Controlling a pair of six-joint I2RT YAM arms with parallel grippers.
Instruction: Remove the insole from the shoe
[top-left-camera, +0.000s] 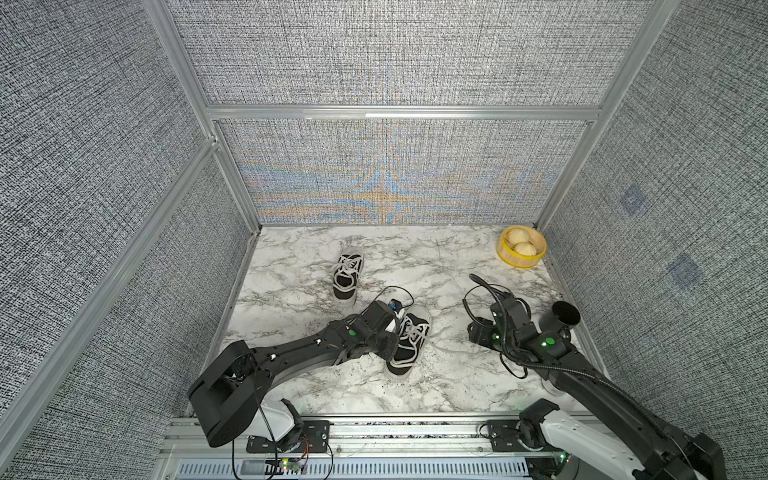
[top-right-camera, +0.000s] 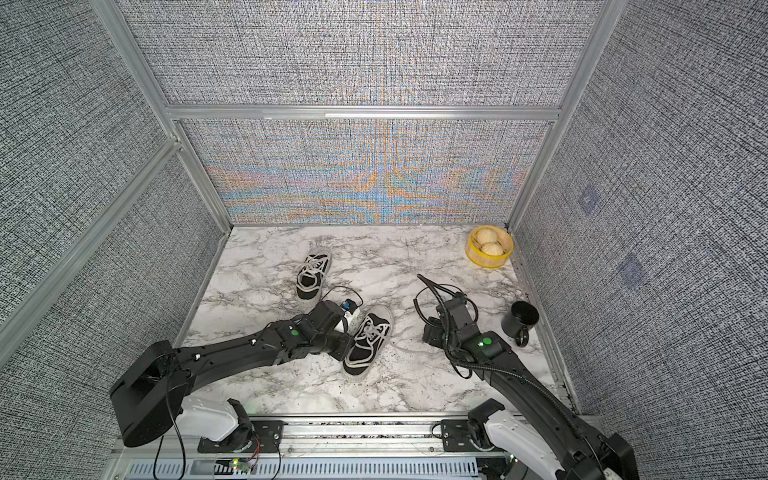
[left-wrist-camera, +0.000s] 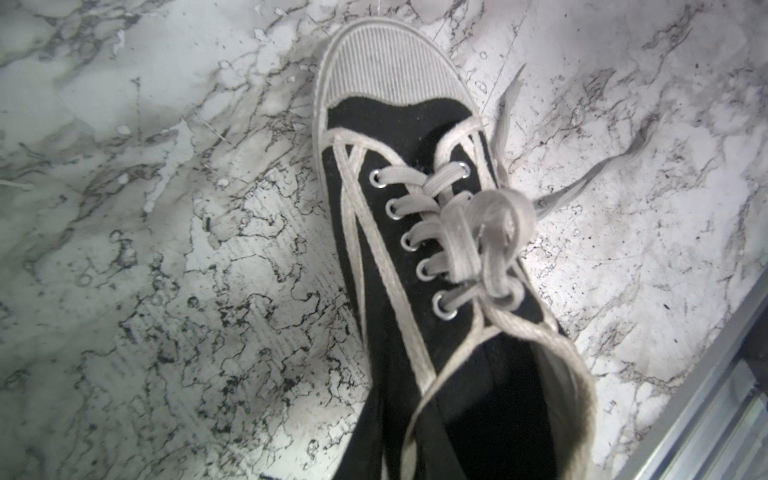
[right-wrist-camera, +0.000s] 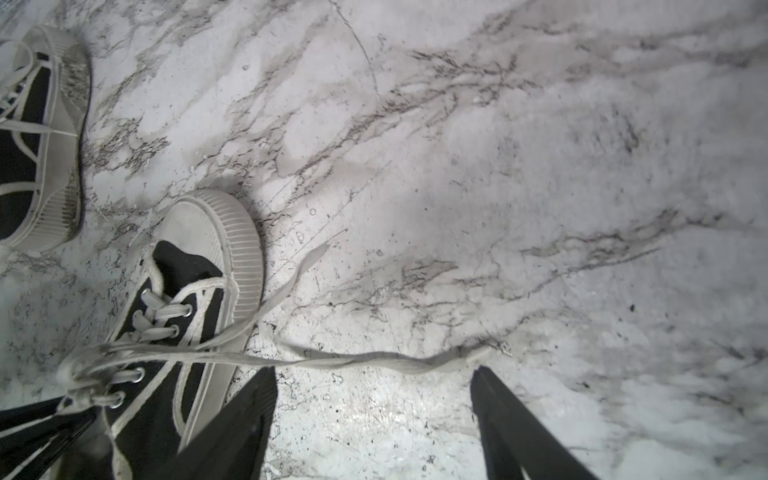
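Note:
The near black-and-white shoe (top-left-camera: 409, 345) lies on the marble table, toe pointing away, its laces (left-wrist-camera: 488, 240) tied in a loop. My left gripper is at the shoe's open collar, its dark fingers (left-wrist-camera: 361, 444) low in the left wrist view around the left rim. Dark fabric behind them hides whether they touch or pinch it. Inside, the shoe's opening (left-wrist-camera: 504, 400) is deep black, and no insole can be made out. My right gripper stands open over bare table, right of the shoe, with nothing between its fingers.
A second matching shoe (top-left-camera: 347, 276) lies farther back on the left. At the right are a black mug (top-right-camera: 520, 320) and a yellow-rimmed steamer basket (top-right-camera: 489, 260) with buns. Loose lace ends (right-wrist-camera: 384, 360) trail right of the near shoe. The back middle of the table is clear.

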